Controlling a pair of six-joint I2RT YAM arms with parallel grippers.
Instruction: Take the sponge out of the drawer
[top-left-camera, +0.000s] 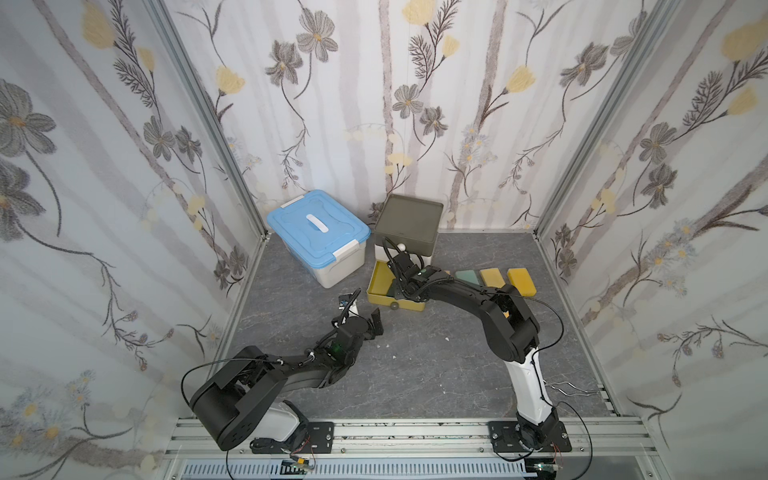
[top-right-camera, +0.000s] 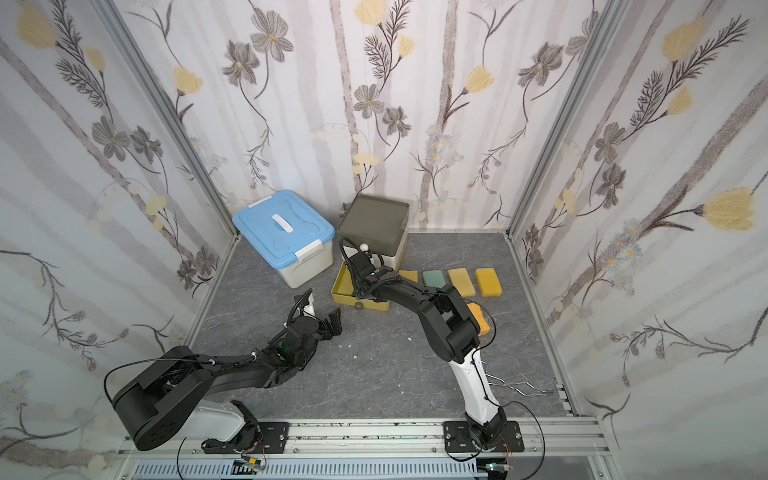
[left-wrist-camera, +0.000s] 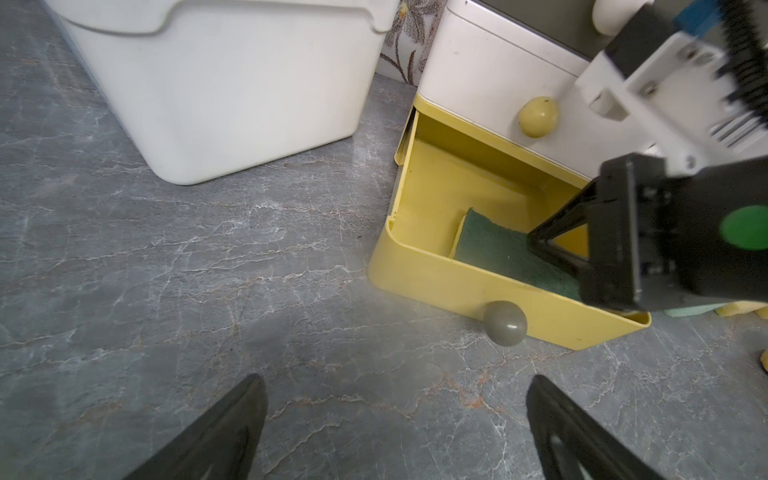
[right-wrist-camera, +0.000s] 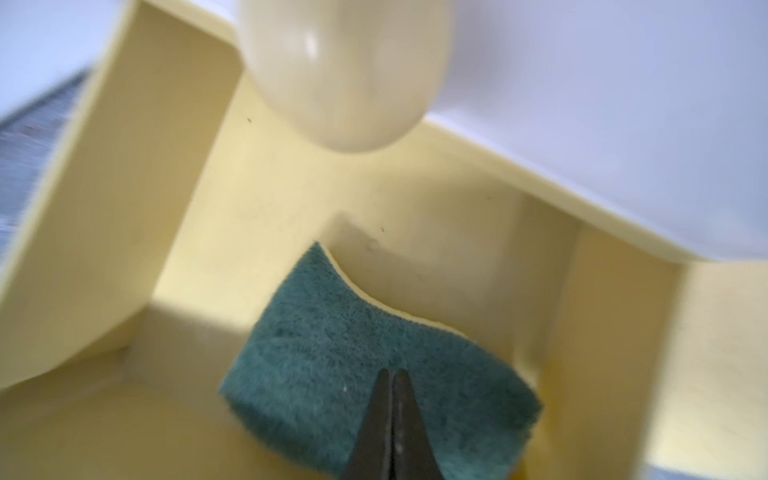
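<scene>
The yellow drawer (left-wrist-camera: 432, 264) of the grey-lidded box (top-left-camera: 408, 216) is out. Inside lies a sponge (right-wrist-camera: 304, 336) with a dark green top and thin yellow edge, seen in both wrist views. My right gripper is over the sponge, its fingers shut together with nothing visible between them. My left gripper stands open in front of and left of the drawer, over bare table, with nothing between its fingers.
A blue-lidded bin (top-left-camera: 320, 228) stands left of the drawer box. Several loose sponges (top-right-camera: 488, 281) lie to the right, partly behind my right arm. The table (left-wrist-camera: 160, 304) is clear in front of the drawer.
</scene>
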